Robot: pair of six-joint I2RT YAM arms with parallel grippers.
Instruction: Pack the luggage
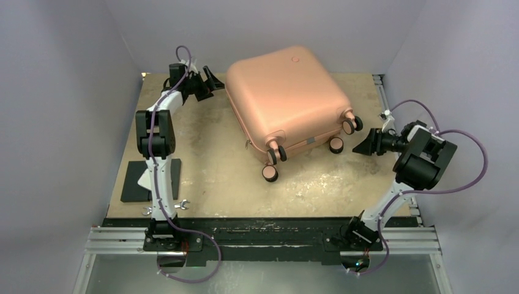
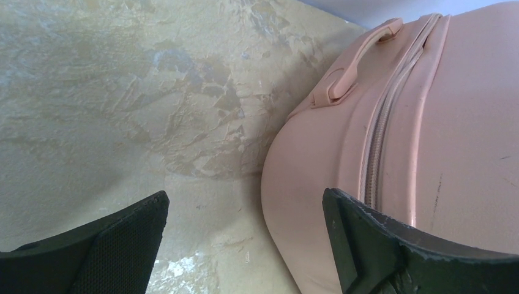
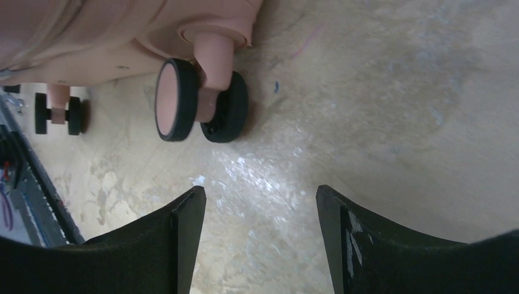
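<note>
A closed pink hard suitcase (image 1: 287, 98) lies on its side on the worktop, wheels toward the front and right. In the left wrist view its zip and side handle (image 2: 349, 67) show. My left gripper (image 1: 211, 86) is at the suitcase's back-left side, fingers apart, one finger in front of the case, nothing visibly held. My right gripper (image 1: 367, 147) is low at the right, beside the wheels (image 3: 175, 98), fingers apart with bare worktop between them.
A dark pad (image 1: 131, 187) with a light object on it and a wrench (image 1: 183, 204) lie at the front left. Walls border the back and sides. The front middle of the worktop (image 1: 214, 196) is clear.
</note>
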